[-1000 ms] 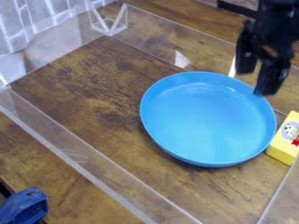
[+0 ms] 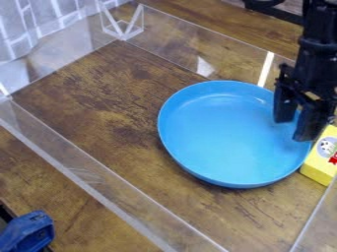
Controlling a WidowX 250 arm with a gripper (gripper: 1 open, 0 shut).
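Observation:
My gripper (image 2: 299, 115), black, reaches down from the top right to the right part of a blue plate (image 2: 224, 133), its fingers apart over the plate's right rim. I see nothing clearly held between them. A yellow item (image 2: 320, 167) with a printed face and red marking lies just right of the plate, below the gripper.
The plate stands on a wooden surface (image 2: 93, 98) with clear plastic walls along the top and lower left. A blue object (image 2: 24, 232) sits at the bottom left, outside the wall. The wood left of the plate is bare.
My gripper has come down from the top right towards the plate's right rim and the yellow item. The plate and other objects look unmoved.

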